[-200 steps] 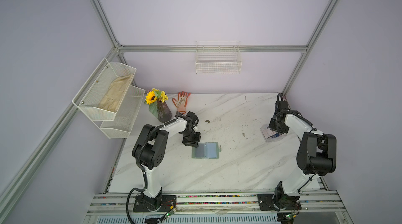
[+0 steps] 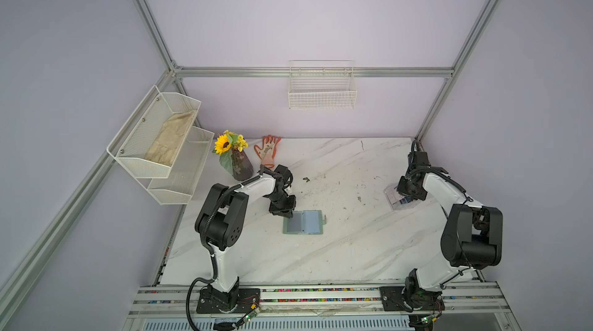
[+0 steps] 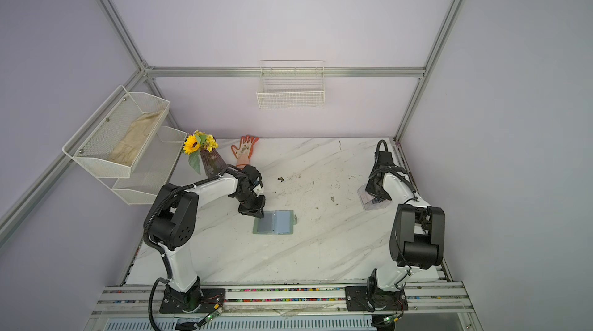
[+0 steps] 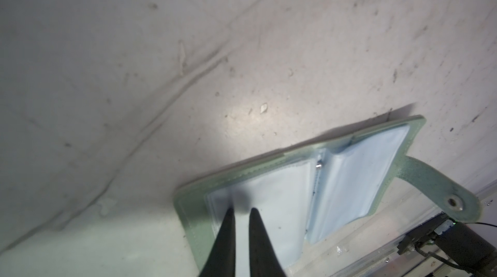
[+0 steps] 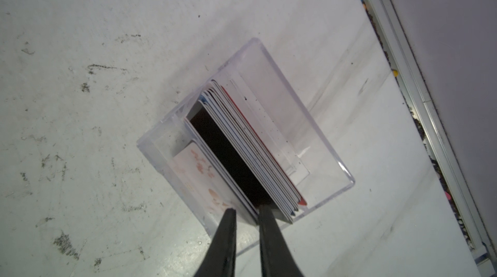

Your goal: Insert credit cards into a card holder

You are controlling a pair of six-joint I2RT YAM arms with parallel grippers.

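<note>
An open green card holder (image 4: 191, 209) with pale plastic sleeves lies on the table (image 2: 352, 250) in front of my left gripper, whose fingertips are slightly apart over the left sleeve, nothing seen between them. At right, a clear plastic box (image 5: 321, 152) holds several cards (image 5: 248, 147) standing in a row, with others lying flat. My right gripper is over the box's near end, its fingertips a little apart at the lower ends of the cards; whether they touch any is unclear.
A flower vase (image 2: 241, 164), an orange-trimmed glove (image 2: 267, 148) and white mesh shelves (image 2: 142, 167) are at the back left. A wire basket (image 2: 321, 99) hangs on the back wall. The table's middle is clear.
The right arm has shifted a little rightward, with its gripper staying over the card box. My left arm has not visibly moved.
</note>
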